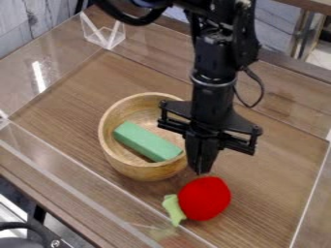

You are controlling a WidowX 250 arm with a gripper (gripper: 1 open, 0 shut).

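The black gripper (196,159) points down just above and behind a red round object (204,200), which has a pale green part (175,209) at its left on the table. Beside the gripper at the left is a tan bowl (123,118) holding a green block (145,141). The gripper's fingertips are small and dark in this view; nothing shows held between them.
A small clear plastic piece (101,27) stands at the back left. The wooden table (58,87) is clear at the right of the arm.
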